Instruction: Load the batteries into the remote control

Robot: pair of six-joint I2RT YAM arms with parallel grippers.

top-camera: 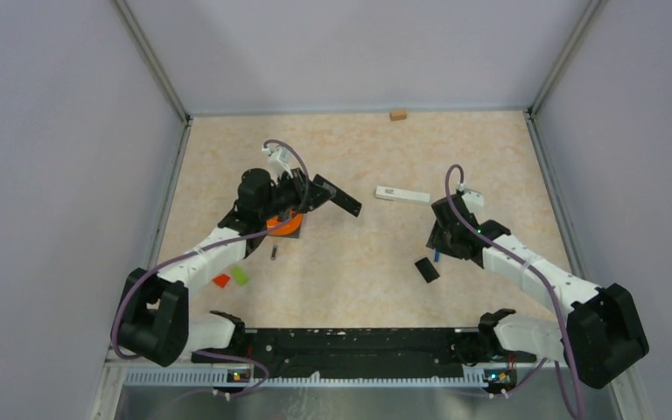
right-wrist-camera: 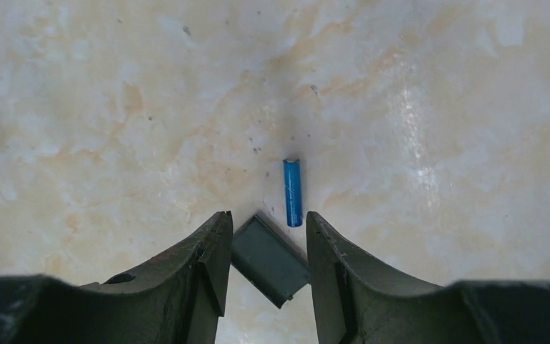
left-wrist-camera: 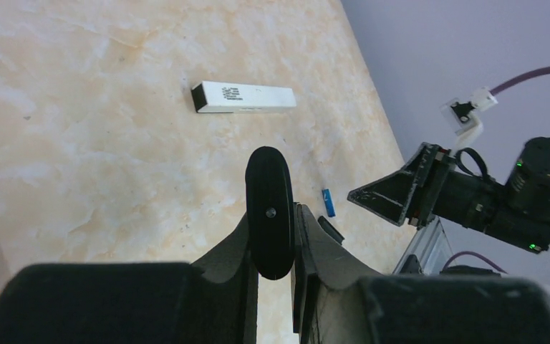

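A black remote control (top-camera: 342,198) is held above the table, my left gripper (top-camera: 322,190) shut on its near end. In the left wrist view the remote (left-wrist-camera: 270,213) appears end-on, so its battery bay is hidden. A blue battery (right-wrist-camera: 293,192) lies flat on the table at the right. Over it hangs my right gripper, part open with nothing between its fingers; the battery is below and slightly beyond the fingertips. Beside the battery lies a flat dark rectangular piece (right-wrist-camera: 270,261), perhaps the battery cover. Another small dark battery-like piece (top-camera: 274,252) lies on the left.
A white box (top-camera: 402,195) lies mid-table, and an orange object (top-camera: 286,226) sits beneath my left arm. Red (top-camera: 221,280) and green (top-camera: 240,276) pieces are at front left, a brown block (top-camera: 398,115) at the back. The front centre is bare.
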